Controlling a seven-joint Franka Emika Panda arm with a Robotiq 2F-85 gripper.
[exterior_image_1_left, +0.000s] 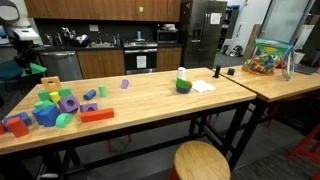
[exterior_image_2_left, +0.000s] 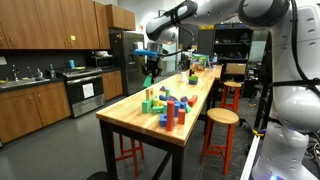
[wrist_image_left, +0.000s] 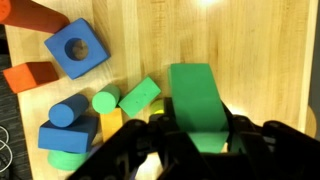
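Note:
A green block is clamped in my gripper, which is shut on it and points down over the left end of the long wooden table. Exterior view 1 has this green block held above the cluster of blocks, clear of the tabletop. From the other side, the held block also appears raised over the pieces. Below it in the wrist view lie a flat green block, a green cylinder, a blue cylinder and a blue square with a round hole. A yellow piece is partly hidden by the held block.
Beside the cluster lie a purple ring and a long red block. A green bowl stands farther along the table, whose middle is mostly bare. A stool stands in front.

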